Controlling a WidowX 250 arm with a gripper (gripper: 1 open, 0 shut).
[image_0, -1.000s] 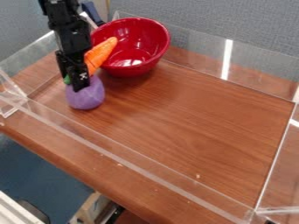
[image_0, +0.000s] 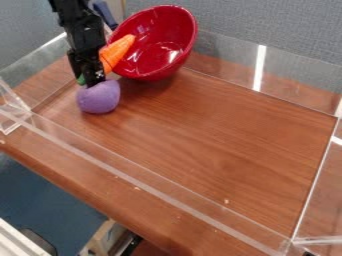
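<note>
The black gripper (image_0: 92, 70) hangs at the upper left, just above a purple round object (image_0: 99, 98) on the wooden table. An orange carrot (image_0: 116, 50) with a green end low by the fingers slants up along the front of a tilted red bowl (image_0: 162, 40). Whether the fingers hold the carrot or are open cannot be told.
Clear plastic walls (image_0: 261, 65) surround the wooden table (image_0: 214, 170). The middle and right of the table are clear. The red bowl stands at the back left.
The gripper has risen slightly from the purple object, showing more of it. The carrot has shifted a little up with it.
</note>
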